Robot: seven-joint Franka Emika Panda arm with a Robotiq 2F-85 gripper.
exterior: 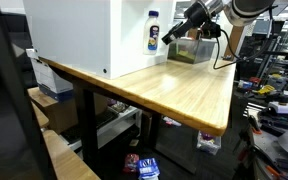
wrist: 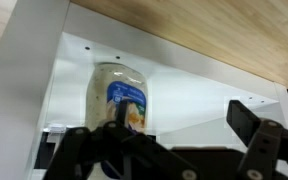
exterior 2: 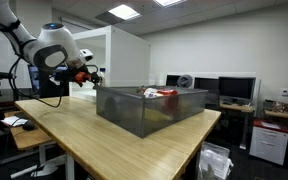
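A bottle with a blue label [exterior: 152,32] stands upright at the open side of the white box [exterior: 96,40] in exterior view 1. My gripper [exterior: 168,38] reaches in from the right, just beside the bottle, and is open. In the wrist view the bottle [wrist: 121,95] shows at the left, partly covered by one dark finger. The other finger [wrist: 252,125] is far to the right, and only bare white surface lies in the gap. In exterior view 2 my gripper [exterior 2: 94,72] is small and its contact with anything is hard to make out.
The wooden table [exterior: 189,95] is largely clear in front of the box. A grey bin [exterior 2: 134,112] holding several items stands on it, near the arm. Small boxes [exterior: 148,167] lie on the floor below.
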